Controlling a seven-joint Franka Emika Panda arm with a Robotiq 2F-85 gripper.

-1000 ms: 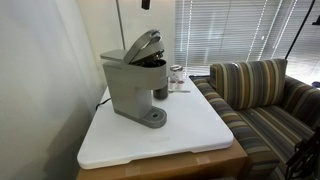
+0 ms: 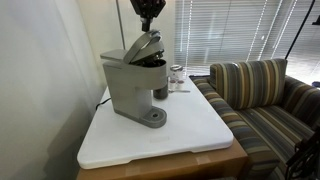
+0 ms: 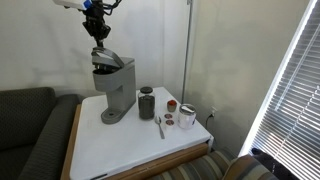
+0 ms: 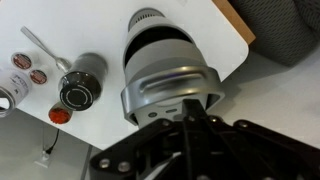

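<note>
A grey coffee maker [image 2: 133, 90] stands on the white table [image 2: 105, 140], its lid [image 2: 147, 45] tilted up and the brewing head open beneath it. Directly above that raised lid is my gripper [image 2: 147, 27], pointing down. In the second exterior view the gripper [image 3: 99, 45] comes down close to the top of the lid [image 3: 105, 58]; whether they touch I cannot tell. The wrist view has the shut fingers [image 4: 194, 112] over the edge of the coffee maker's lid [image 4: 172, 88], with nothing visible between them.
Beside the machine are a dark jar [image 3: 147, 102], a spoon [image 3: 159, 127], small pods [image 3: 169, 119], a red-lidded container [image 3: 171, 105] and a clear jar [image 3: 187, 116]. A striped sofa [image 2: 250, 85] flanks the table. The table's front is clear.
My gripper has come down from the top of the first exterior view to just above the coffee maker's raised lid. The coffee maker and its lid look unmoved.
</note>
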